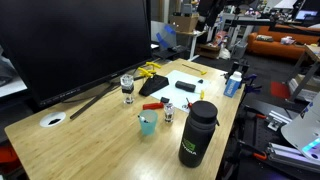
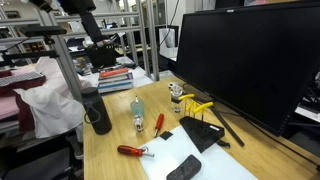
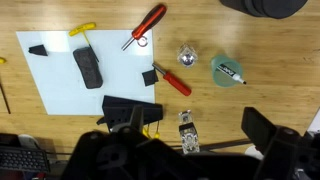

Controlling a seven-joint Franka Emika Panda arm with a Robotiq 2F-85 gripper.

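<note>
My gripper is open above the table, its dark fingers (image 3: 128,145) wide apart with nothing held. Between them in the wrist view, farther down on the table, is a small white-and-silver figure (image 3: 188,131). A white sheet (image 3: 60,55) carries a black eraser-like block (image 3: 88,68). Two red-handled screwdrivers lie nearby, one at the sheet's top edge (image 3: 150,20) and one near its right side (image 3: 178,84). A teal cup (image 3: 228,70) holds a marker. A clear small jar (image 3: 187,56) stands left of the cup. In exterior view 1 the gripper (image 1: 209,42) hangs high over the far side.
A tall black bottle (image 1: 199,133) stands at the table's near edge. A large monitor (image 2: 247,60) lines the back. A black holder with yellow-handled tools (image 2: 203,128) sits before it. Bare wood (image 1: 80,140) is free at the left of exterior view 1.
</note>
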